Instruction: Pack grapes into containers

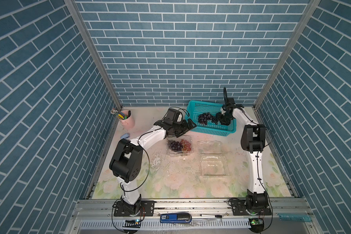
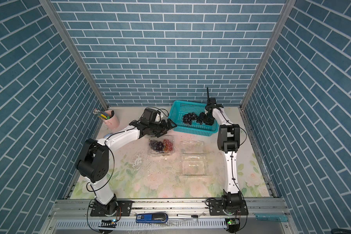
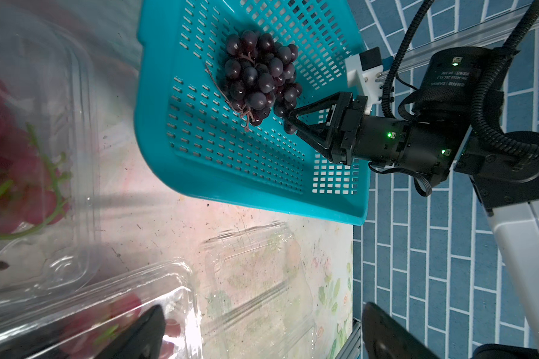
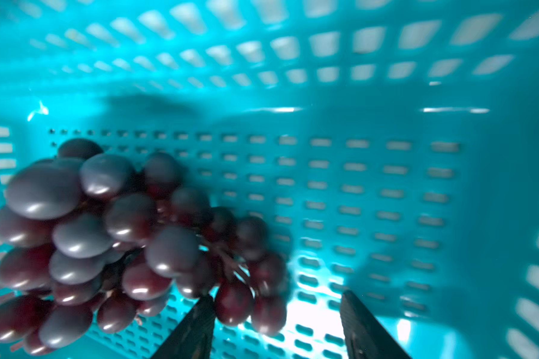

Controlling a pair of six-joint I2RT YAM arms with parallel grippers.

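One dark grape bunch lies in the turquoise basket. My right gripper reaches in beside its right end. Its fingertips stand apart; the bunch's nearest grapes show at the left of the gap, basket floor at the right. Whether anything is gripped is not clear. My left gripper stands open and empty left of the basket, above the filled clear container. That one holds dark grapes and red grapes. An open, empty clear container lies to its right.
The pink cup of pens and a small blue item stand at the left. Crumpled clear plastic lies left of centre. The front of the table is clear.
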